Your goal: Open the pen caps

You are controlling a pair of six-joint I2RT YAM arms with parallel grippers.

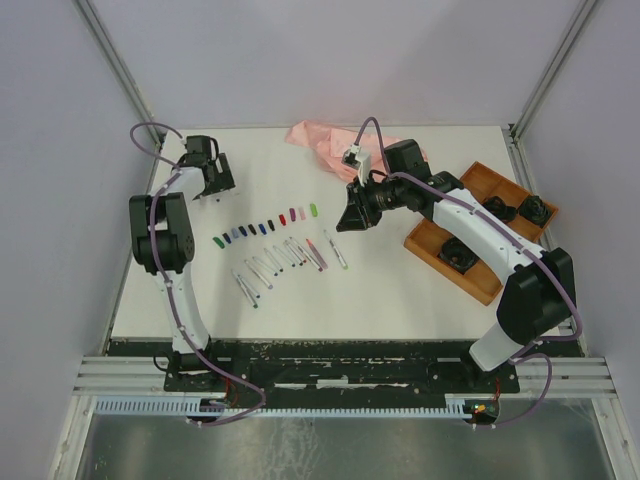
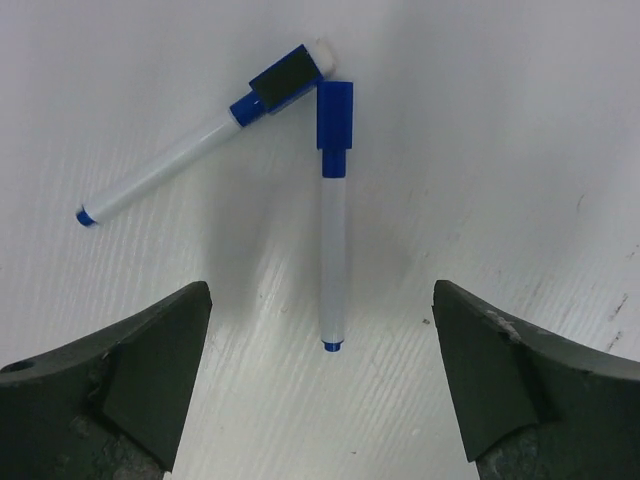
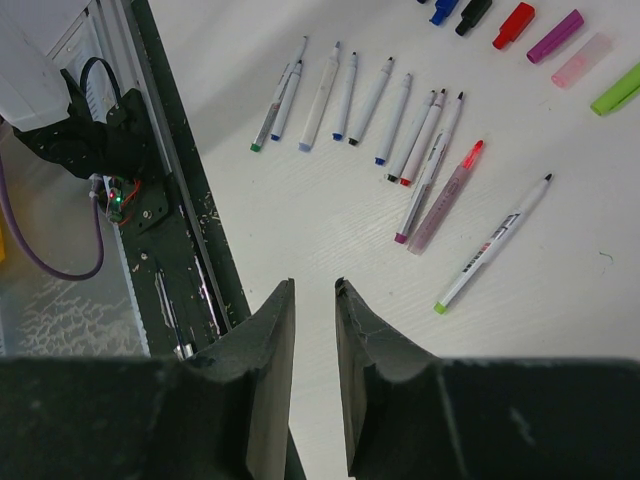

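Note:
Two capped blue markers lie at the far left of the table: an upright one (image 2: 333, 230) and a slanted one (image 2: 165, 165) whose end meets the first one's cap (image 2: 335, 115). My left gripper (image 1: 215, 190) is wide open around the lower part of the upright marker, touching neither. Over mid-table, the right gripper has a narrow gap between its fingers, with nothing in it. Uncapped pens lie in a slanting row, among them a pink one (image 3: 447, 197) and a white-and-green one (image 3: 493, 245). Loose caps, including a red cap (image 3: 515, 25) and a green cap (image 3: 618, 90), form another row.
A brown divided box (image 1: 425, 243) with black coiled items stands at the right. Pink cloth (image 1: 325, 140) lies at the back, behind the right gripper. The front right of the table is bare.

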